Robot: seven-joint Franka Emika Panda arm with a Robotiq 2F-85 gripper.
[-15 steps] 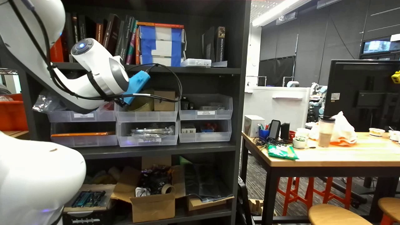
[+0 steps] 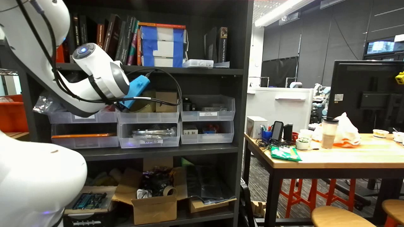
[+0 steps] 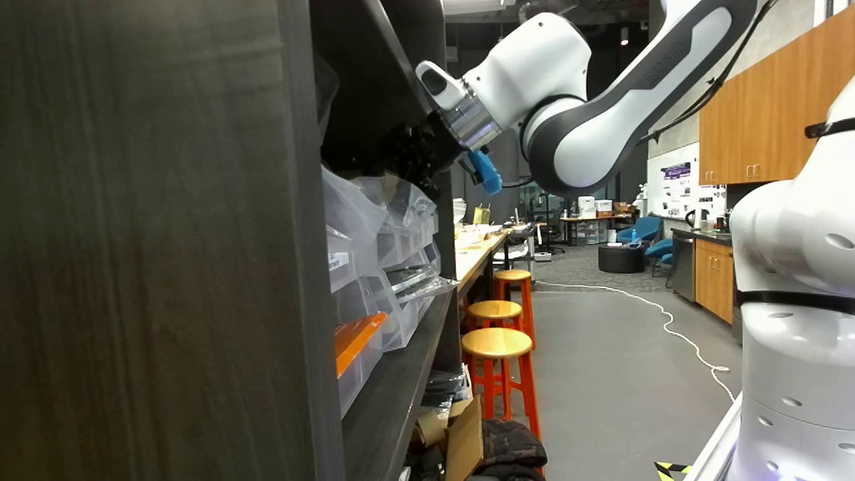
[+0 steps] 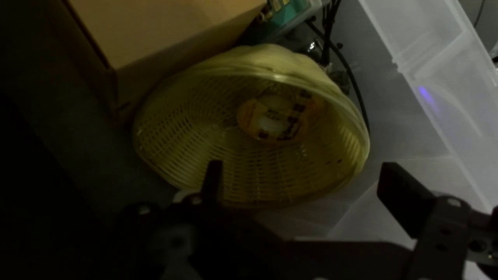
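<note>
A yellow woven basket (image 4: pixel 186 135) lies tipped in a clear plastic bin (image 4: pixel 420 70), its mouth toward the wrist camera. Inside it rests an orange-and-white round packet (image 4: pixel 273 121), dim in the shadow. My gripper is open, its two dark fingers apart at the lower edge of the basket, with nothing held between them. In exterior view 2 the gripper (image 3: pixel 413 156) reaches into the shelf above the bins, too dark there to make out its fingers. From exterior view 1 the basket (image 2: pixel 147 107) shows only partly behind the blue wrist camera housing.
A cardboard box (image 4: pixel 172 32) sits beside the basket in the same bin, with black cables (image 4: pixel 343 56) behind. Other clear bins (image 2: pixel 207 107) adjoin it. The shelf board with books (image 2: pixel 159 70) runs overhead, close above the gripper. Open floor lies outside the shelf.
The wrist and blue housing have shifted slightly downward and a little left, and the upper arm has come slightly right. The bins and their contents look unmoved.
</note>
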